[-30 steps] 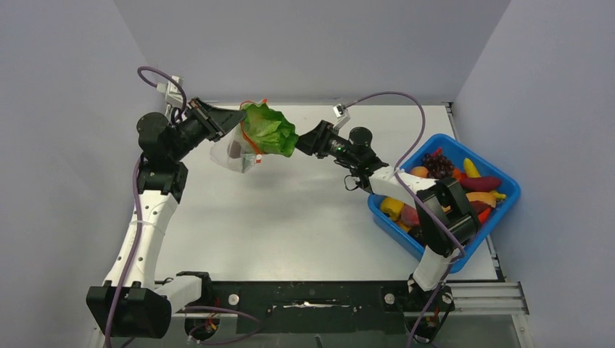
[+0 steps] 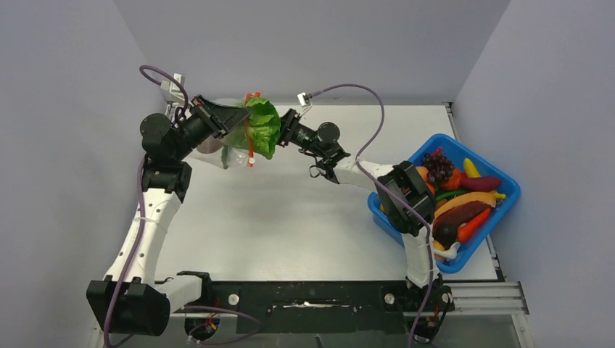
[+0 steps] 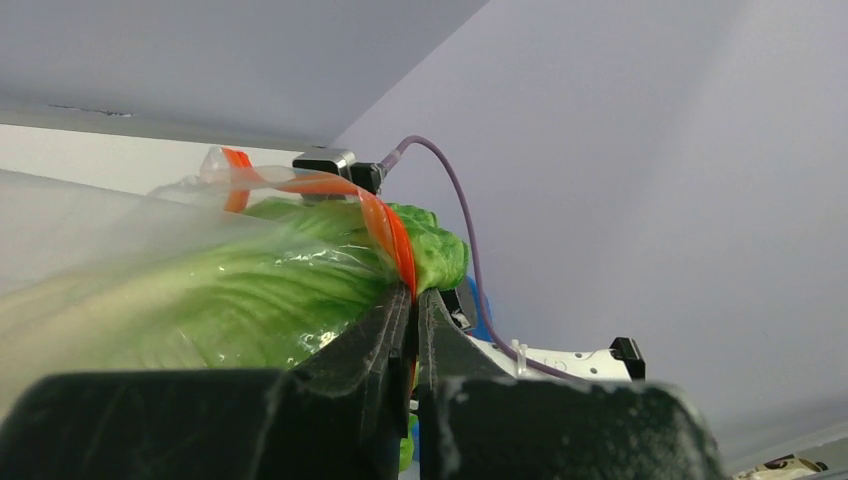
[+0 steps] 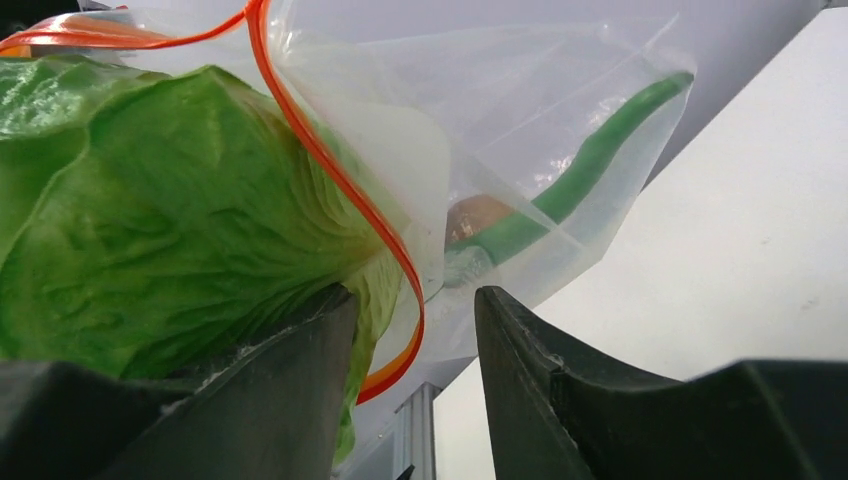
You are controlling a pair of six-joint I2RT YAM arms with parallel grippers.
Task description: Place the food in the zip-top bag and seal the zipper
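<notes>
The clear zip top bag (image 4: 480, 60), edged by an orange zipper strip (image 3: 393, 238), hangs by its mouth from my left gripper, which is shut on that rim. A green lettuce (image 2: 263, 129) is partly inside; its leafy end bulges out past the zipper. Deeper in the bag lies a green pod-like item (image 4: 585, 165) beside a brownish one (image 4: 476, 216). My right gripper is partly open at the lettuce's right side; one fingertip is against the leaves, and the zipper's lower loop shows in the gap.
A blue bin (image 2: 513, 190) full of toy fruit and vegetables stands at the right, with the right forearm over its near-left edge. The white table (image 2: 290, 225) is clear in the middle. Grey walls (image 2: 537, 87) close in the sides and back.
My right gripper has moved left, and the lettuce has shifted left with it, deeper into the bag. The bag's lower part has swung left. My left gripper has barely moved.
</notes>
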